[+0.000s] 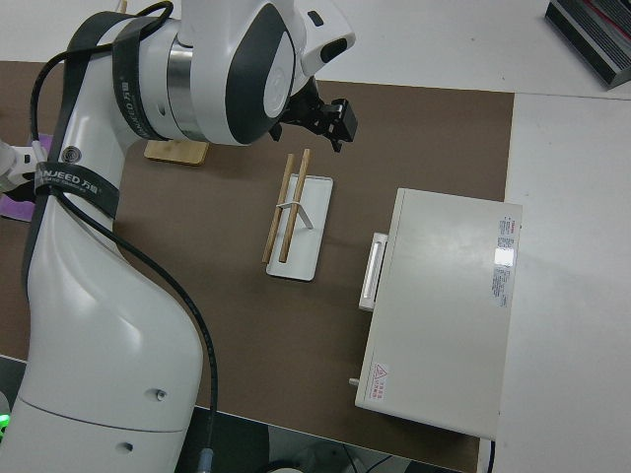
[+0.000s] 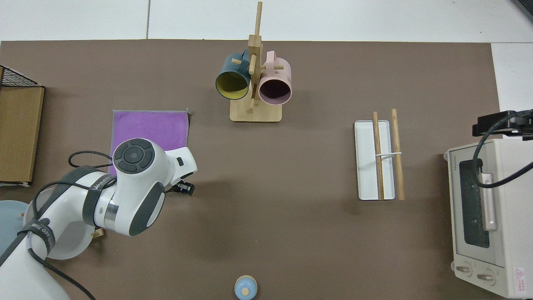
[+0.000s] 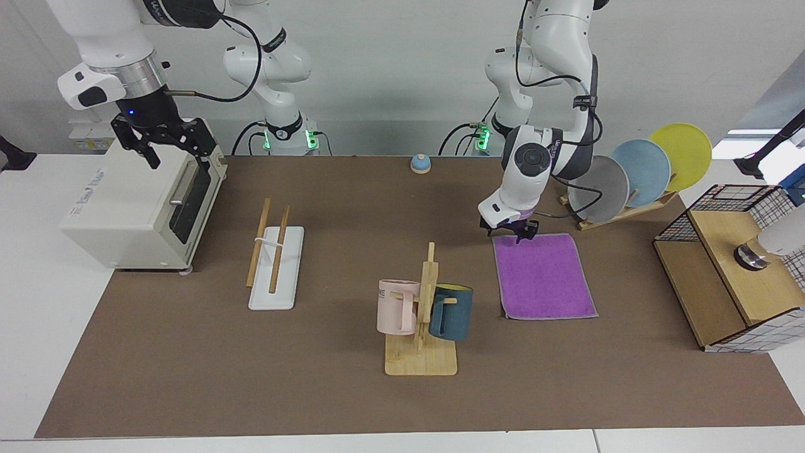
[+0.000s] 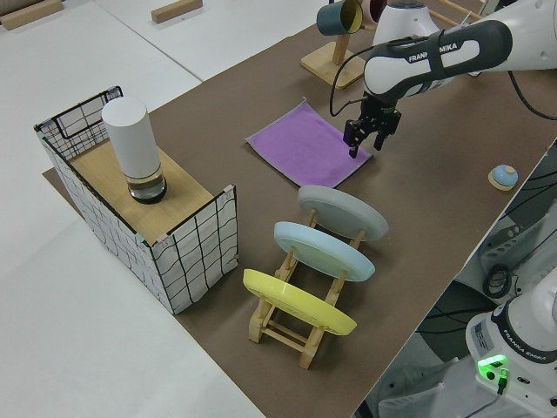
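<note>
My left arm's gripper (image 3: 510,226) hangs low beside the purple cloth (image 3: 543,279); in the top view it shows at the cloth's lower right (image 2: 180,187), mostly behind the arm head. My right gripper (image 3: 165,139) is raised over the white toaster oven (image 3: 124,219). Whether either gripper is open or shut is unclear. A wooden stand (image 3: 420,362) holds a pink mug (image 3: 388,307) and a teal mug (image 3: 453,321). A plate rack (image 4: 304,348) holds grey, blue and yellow plates.
A white tray (image 2: 364,160) with two wooden rods lies between the stand and oven. A wire-sided wooden shelf (image 3: 713,294) carrying a white cylinder stands beside the cloth. A small blue round object (image 2: 245,287) lies near the front edge. The middle of the mat is clear.
</note>
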